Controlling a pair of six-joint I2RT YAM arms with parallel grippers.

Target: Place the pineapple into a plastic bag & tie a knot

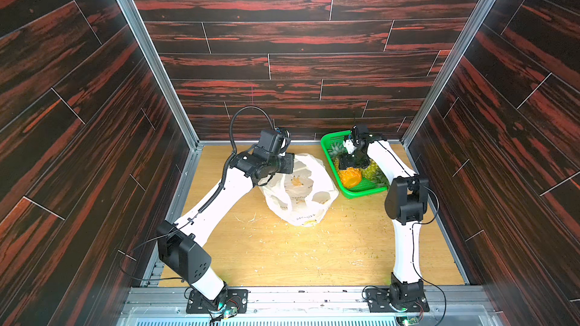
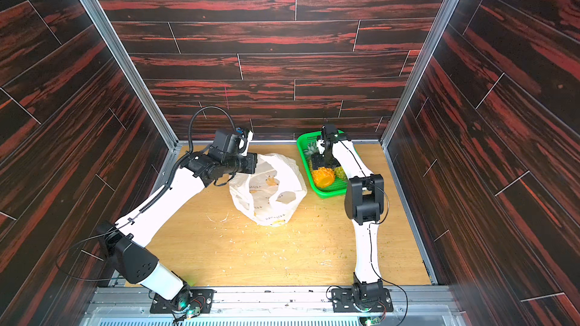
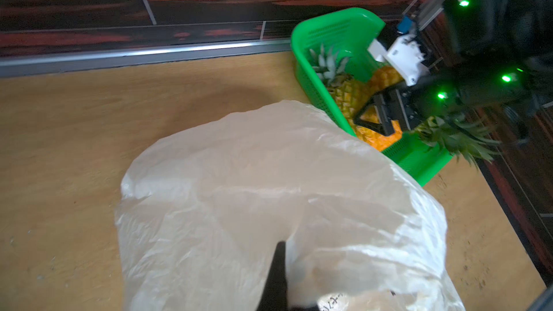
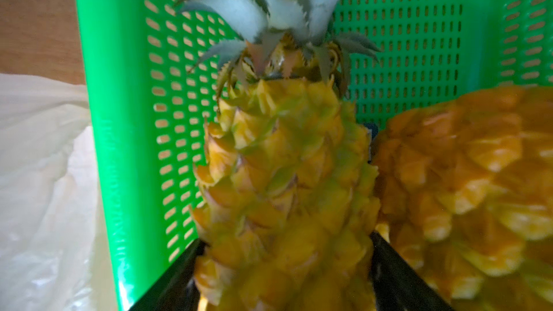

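Note:
The white plastic bag (image 1: 302,210) stands on the table with its mouth spread, and its film fills the lower part of the left wrist view. My left gripper is shut on the bag's edge, the film gathering at its dark fingers (image 3: 275,282). In the right wrist view a yellow-green pineapple (image 4: 282,178) with a grey-green crown lies in the green basket (image 4: 98,138). My right gripper is open around its lower body, one finger (image 4: 178,276) on each side. Whether both touch the fruit, I cannot tell.
An orange-coloured pineapple (image 4: 460,184) lies close against the right side of the first one. Another leafy crown (image 3: 460,138) hangs over the basket's near right side. The front of the table (image 1: 302,259) is clear apart from small scraps.

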